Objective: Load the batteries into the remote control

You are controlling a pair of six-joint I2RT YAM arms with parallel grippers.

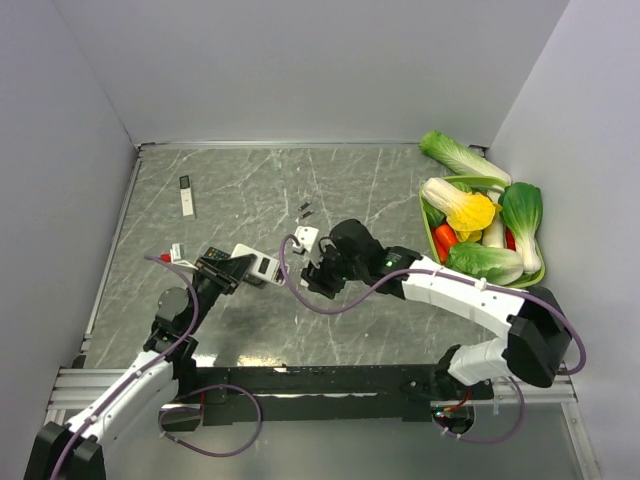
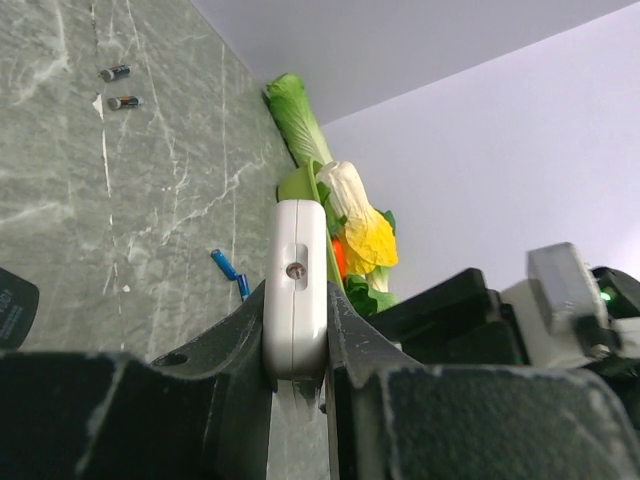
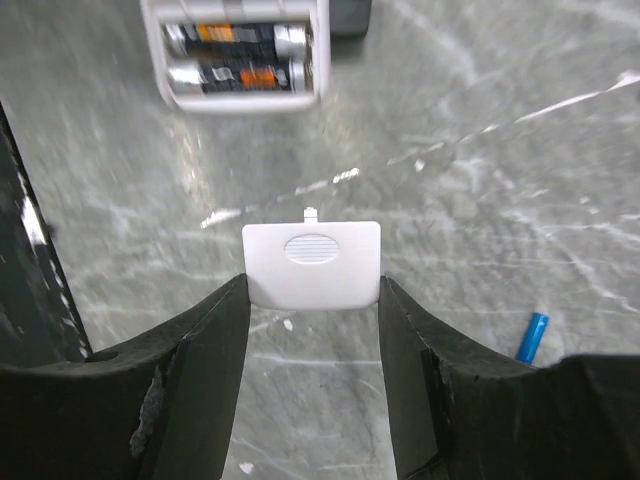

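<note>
My left gripper is shut on a white remote, seen end-on in its wrist view. In the right wrist view the open battery bay of the white remote shows at the top, with two batteries lying side by side in it. A small white battery cover is pinched in my right gripper, which is shut on it. The cover is apart from the remote, with a gap of tabletop between them in that view. In the top view, the right gripper is right of the remote.
Two dark batteries lie farther back, and blue batteries show on the table in the left wrist view. A white-and-black remote rests at back left. A green basket of vegetables stands on the right. The back middle is mostly clear.
</note>
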